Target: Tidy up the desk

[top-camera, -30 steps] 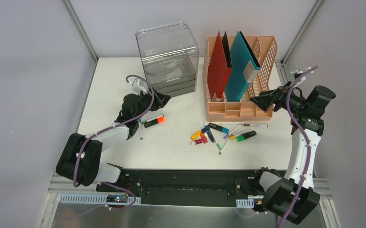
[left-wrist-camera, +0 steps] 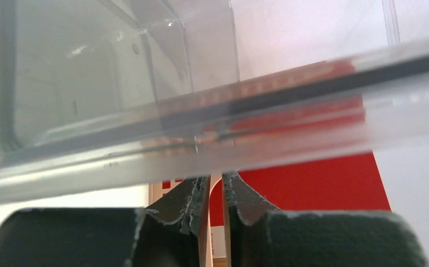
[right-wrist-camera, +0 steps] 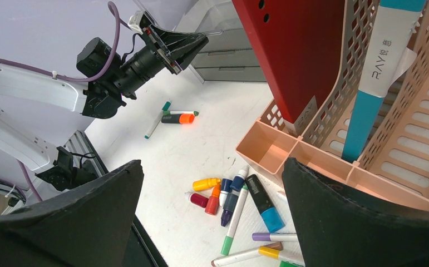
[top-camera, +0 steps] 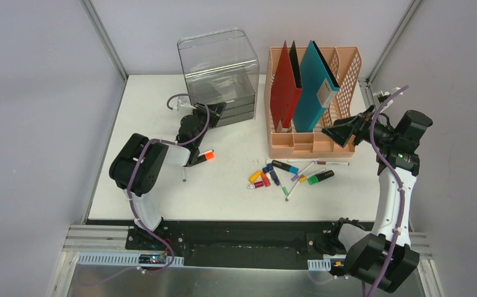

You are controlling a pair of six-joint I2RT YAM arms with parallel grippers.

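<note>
My left gripper (top-camera: 219, 109) is at the front of the clear drawer box (top-camera: 217, 55); in the left wrist view a clear plastic rim (left-wrist-camera: 212, 156) lies just beyond its slightly parted fingertips, and whether it touches is unclear. My right gripper (top-camera: 333, 133) hangs open over the front right of the peach organizer (top-camera: 313, 151), which holds a red folder (top-camera: 283, 86) and a teal folder (top-camera: 313, 86). Markers and small bottles (top-camera: 265, 179) lie scattered before the organizer; an orange-capped marker (top-camera: 206, 157) and thinner pens lie by the left arm.
The white desk (top-camera: 217, 192) is clear at its front left and middle. Walls and a metal frame surround it at the back and sides.
My left arm has moved up toward the back, bringing its gripper to the front of the drawer box. The right arm has shifted very slightly.
</note>
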